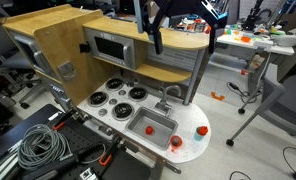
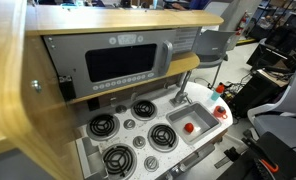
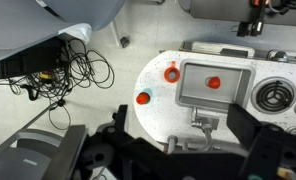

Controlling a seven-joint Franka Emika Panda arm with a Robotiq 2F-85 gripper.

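My gripper [image 1: 186,44] is high above the toy kitchen counter, open, with nothing between its fingers. In the wrist view, the dark fingers [image 3: 119,118] stand wide apart. A small red object [image 3: 213,82] lies in the grey sink [image 3: 195,99]. Beside the sink, on the white counter's rounded end [image 1: 190,152], is a round red item [image 3: 172,74] with a pale centre. Farther along that end stands a red-and-blue item [image 3: 142,98]. All three objects are well below the gripper, none touched. Exterior view 2 does not show the gripper.
A faucet [image 1: 168,95] rises behind the sink. Several burners [image 2: 119,158] lie to its left, under a microwave [image 2: 122,62] and a wooden shelf [image 1: 173,72]. A chair [image 1: 242,86] and loose cables [image 3: 83,65] are on the floor. Bare counter surrounds the items at the rounded end.
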